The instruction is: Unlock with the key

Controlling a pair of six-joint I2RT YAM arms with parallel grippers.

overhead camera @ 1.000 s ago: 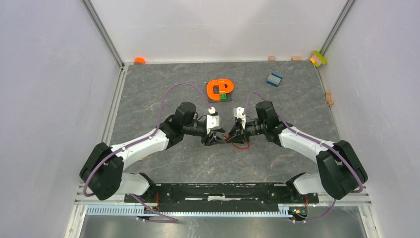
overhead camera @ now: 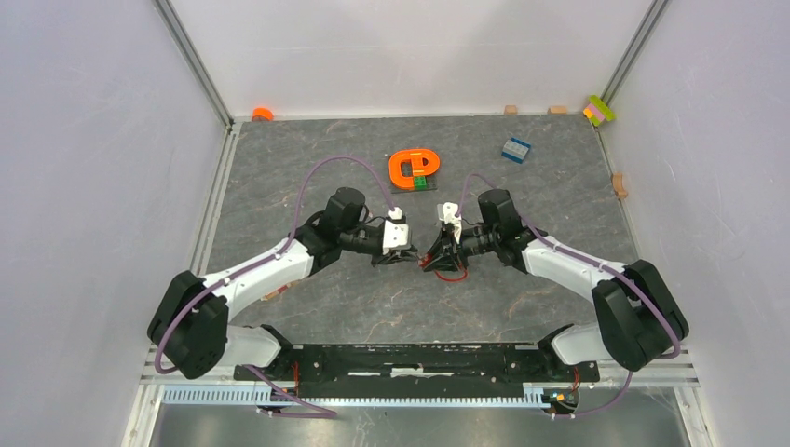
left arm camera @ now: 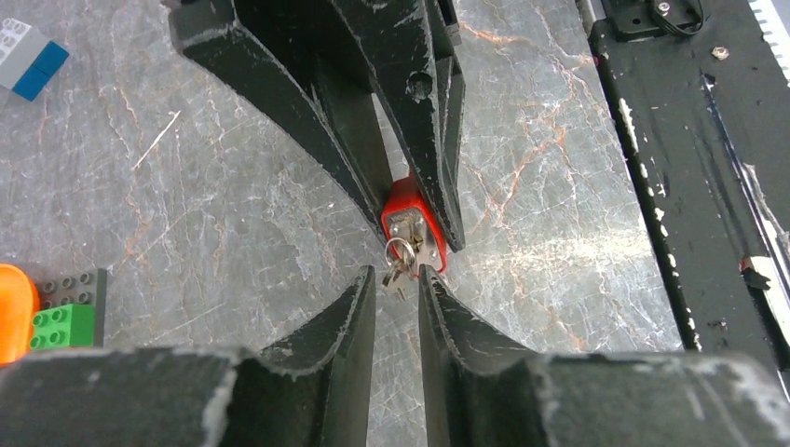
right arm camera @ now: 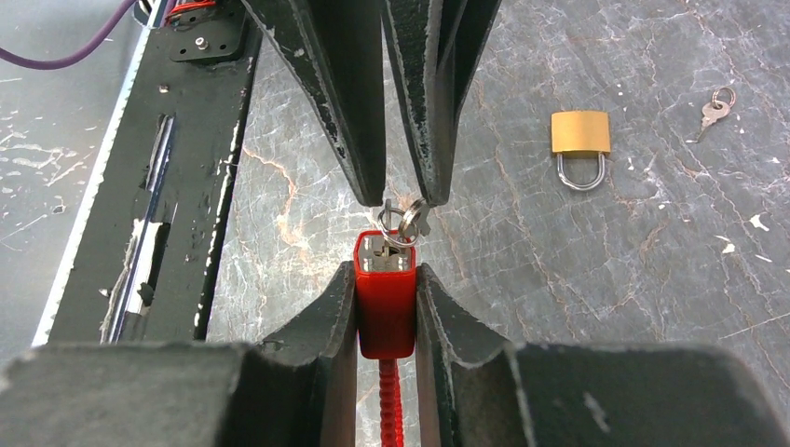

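A red padlock is clamped between my right gripper's fingers, its metal keyhole face toward the left gripper. A small key with a ring stands at that face, apparently in the keyhole; how deep it sits cannot be told. My left gripper is part open, its tips parted just off the key. In the left wrist view the ring and key show at the gap between those tips, and the red padlock lies beyond. From above, both grippers face each other over the table's middle.
A brass padlock and another key on a ring lie on the table. Farther back are an orange piece on a dark plate and a blue-grey brick. The table between holds free room.
From one second ago, my left gripper has drawn back slightly leftward from the red padlock. The right gripper has stayed nearly still with the padlock.
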